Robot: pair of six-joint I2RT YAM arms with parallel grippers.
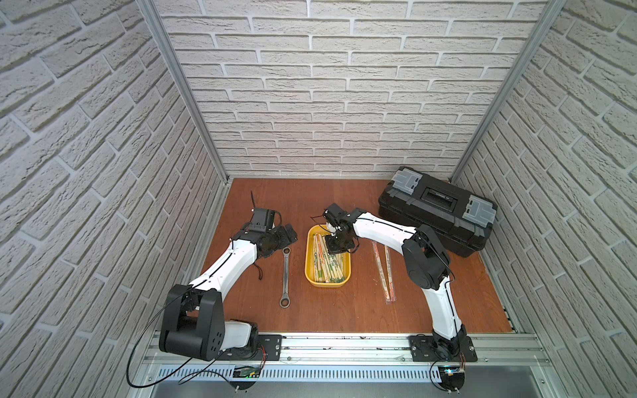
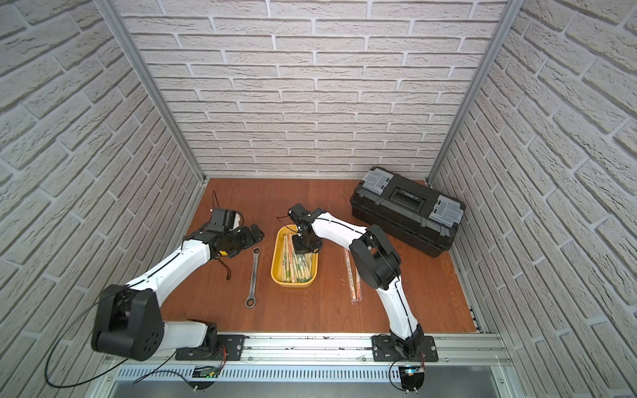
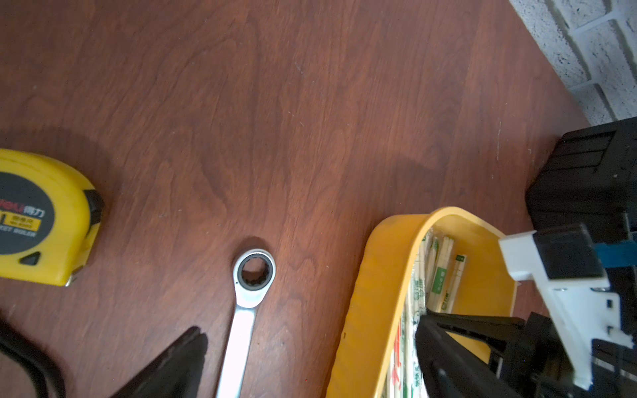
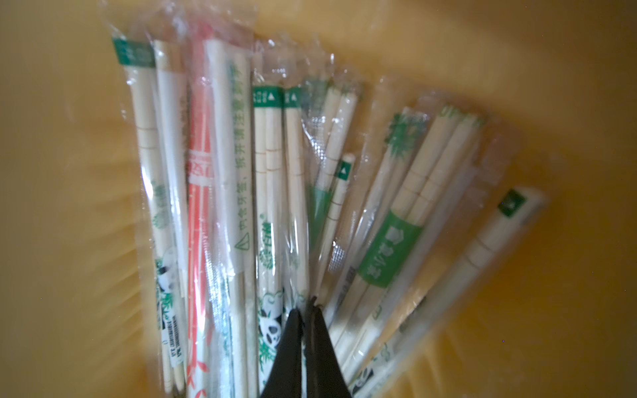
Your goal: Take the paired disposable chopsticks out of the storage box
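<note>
The yellow storage box (image 1: pixel 308 265) holds several wrapped chopstick pairs (image 4: pixel 268 232), printed green or red, lying lengthwise and some fanned to the right. My right gripper is down among the wrapped pairs in the box, its fingertips together; whether anything thin is between them cannot be made out. My left gripper hangs open with nothing between its fingers, left of the box and over the area by the wrench.
A wrench (image 1: pixel 285 272) and a yellow tape measure (image 3: pixel 46 219) lie left of the box. Wrapped chopsticks (image 1: pixel 380 272) lie on the table right of it. A black toolbox (image 1: pixel 438 209) fills the back right. The table's back middle is clear.
</note>
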